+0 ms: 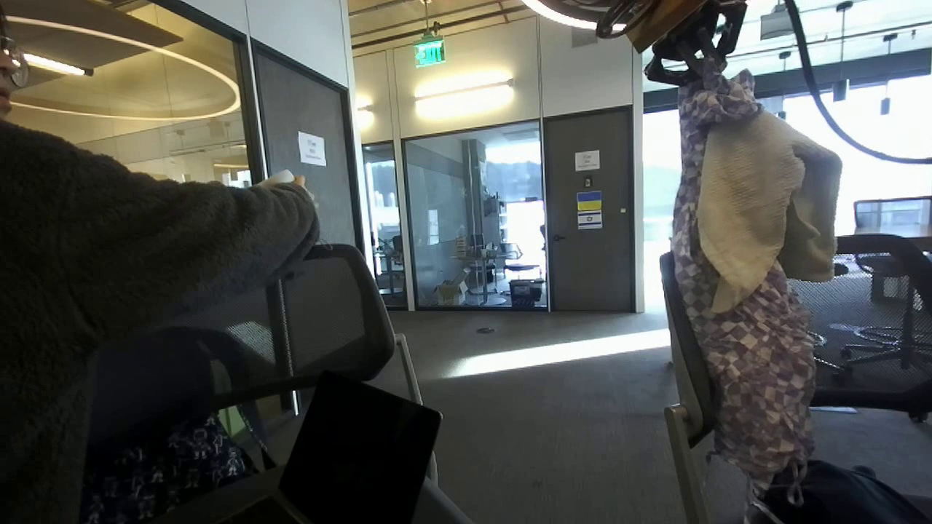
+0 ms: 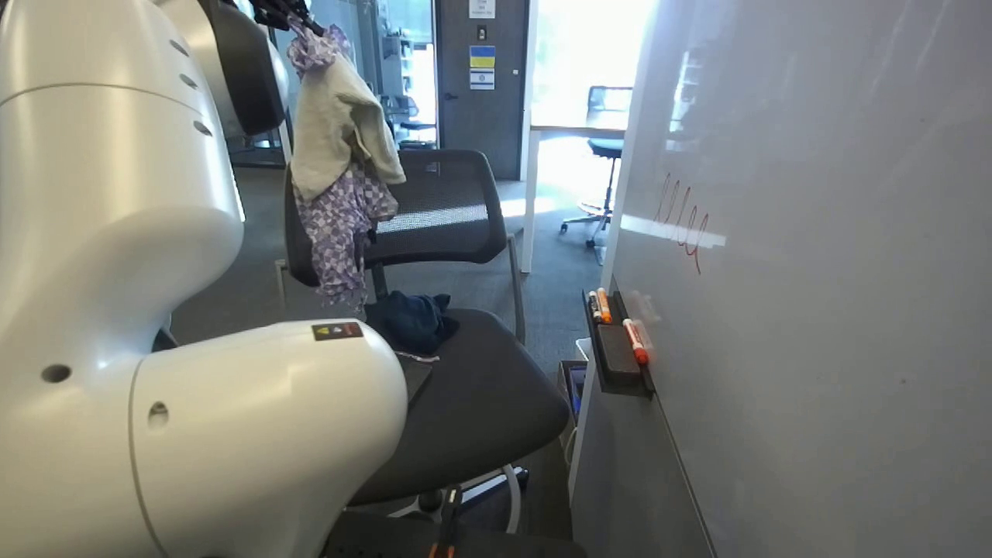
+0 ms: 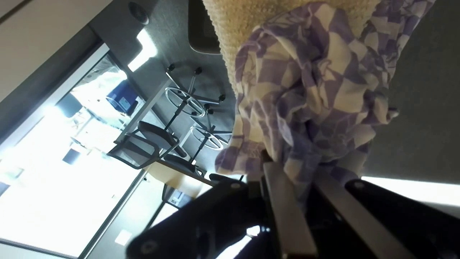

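Note:
My gripper (image 1: 709,65) is shut on the top of a purple-and-white checkered cloth (image 1: 758,367), which hangs down in a long bunch. Draped together with it is a cream textured cloth (image 1: 743,201); whether the fingers also pinch this one I cannot tell. In the wrist view the crumpled checkered cloth (image 3: 310,95) runs down between the fingers, with the cream cloth (image 3: 276,13) beyond it. From the second exterior view, the hanging checkered cloth (image 2: 335,232) is in front of a chair's backrest, its lower end above the seat.
A black mesh chair (image 2: 446,204) stands by the cloths, a dark blue fabric item (image 2: 409,321) on its seat. The whiteboard (image 2: 790,232) with a marker tray (image 2: 618,349) is at the right. A person's arm (image 1: 192,231) reaches in at left, above a dark laptop (image 1: 362,450).

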